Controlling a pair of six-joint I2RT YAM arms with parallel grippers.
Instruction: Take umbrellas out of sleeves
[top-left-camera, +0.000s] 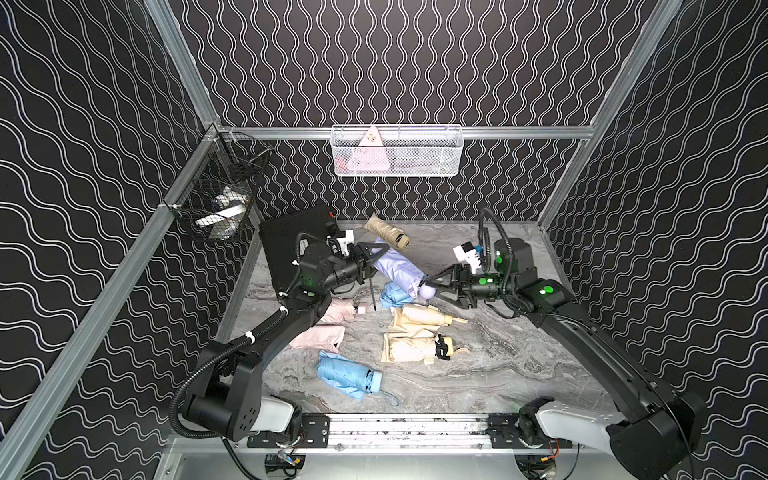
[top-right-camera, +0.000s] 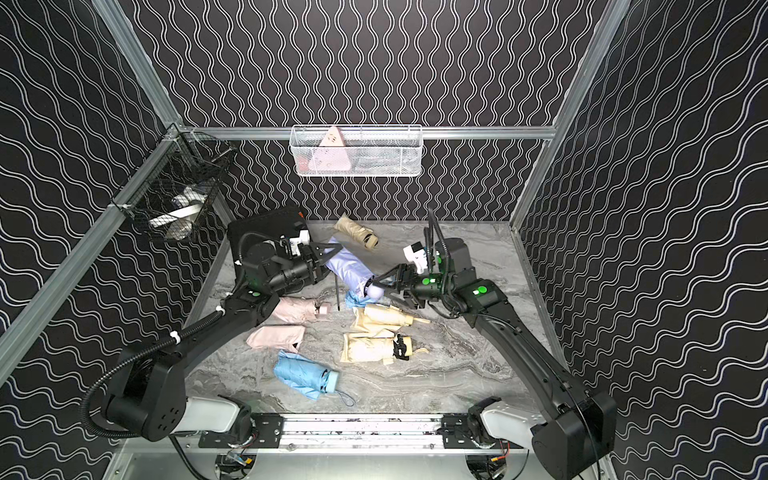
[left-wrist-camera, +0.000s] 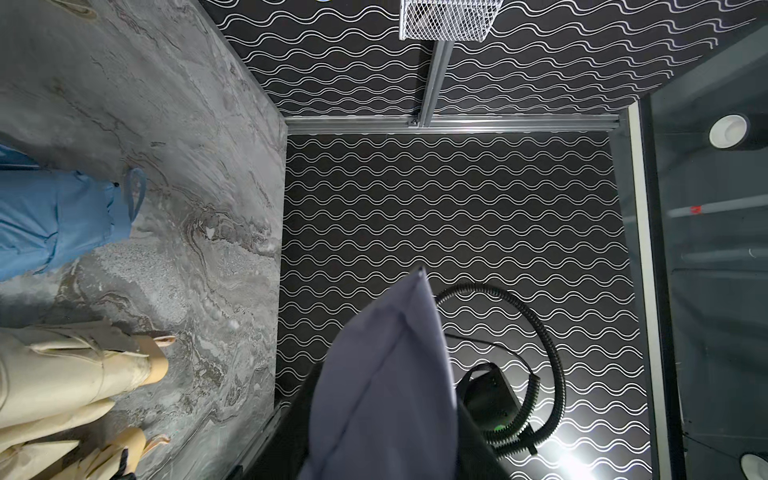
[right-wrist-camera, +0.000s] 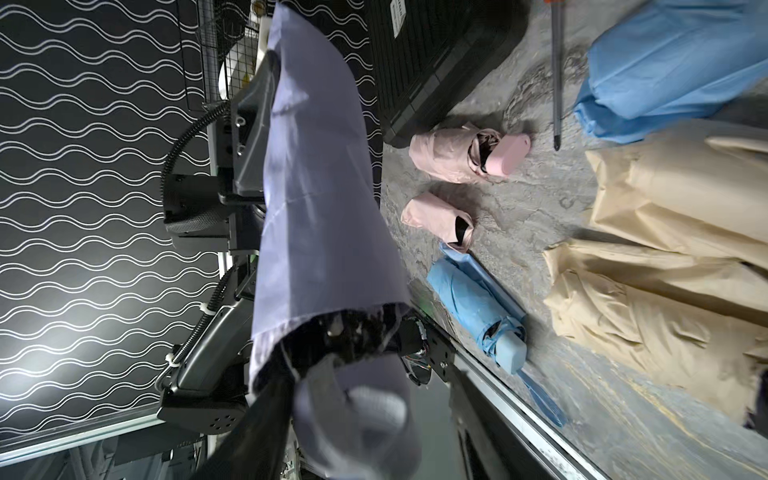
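Note:
A lavender umbrella in its sleeve (top-left-camera: 396, 264) is held aloft at the middle by my left gripper (top-left-camera: 374, 254), shut on the sleeve's upper end. My right gripper (top-left-camera: 444, 286) is at the handle end (right-wrist-camera: 352, 416), its fingers part open on either side of the handle; whether they touch it is unclear. Blue (top-left-camera: 342, 374), pink (top-left-camera: 316, 336), cream (top-left-camera: 412, 345) and khaki (top-left-camera: 388, 232) umbrellas lie on the table; whether each is sleeved is hard to tell.
A black case (top-left-camera: 280, 244) and a dark rod stand at the left. A white wire basket (top-left-camera: 424, 156) and a black one (top-left-camera: 212, 204) hang on the walls. The table's right side is mostly clear.

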